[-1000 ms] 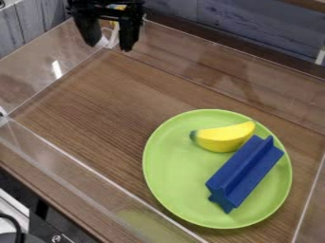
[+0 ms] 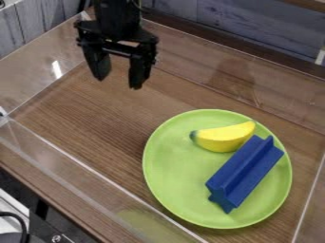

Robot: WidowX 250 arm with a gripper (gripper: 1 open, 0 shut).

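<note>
My black gripper (image 2: 118,63) hangs over the back left of the wooden table, its two fingers apart with nothing seen between them. On a green plate (image 2: 174,177) at the right lie a yellow banana (image 2: 222,136) and, beside it to the lower right, a long blue object (image 2: 242,174). The gripper is well away from the plate, up and to its left.
The bare tabletop (image 2: 93,126) is clear across the middle and left. A wooden back rim and grey-blue boards run along the top. A clear edge runs along the lower left, with dark cables beyond it.
My gripper has come down the view and slightly right, away from the back left corner toward the middle. The plate and the things on it have not moved.
</note>
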